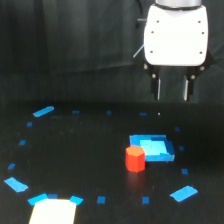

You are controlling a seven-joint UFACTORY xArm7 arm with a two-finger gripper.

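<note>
The white robot arm hangs at the top right, with its gripper (172, 88) open above the table, its two slim fingers apart and nothing visible between them. Below it a red hexagonal block (135, 158) stands on the dark table, just in front of a shallow blue tray (166, 142) that has a lighter cyan piece (154, 147) in it.
A pale, light-topped object (53, 212) sits at the bottom left. Blue tape strips and small squares mark the dark table (85, 150), whose middle left is clear. A dark curtain hangs behind.
</note>
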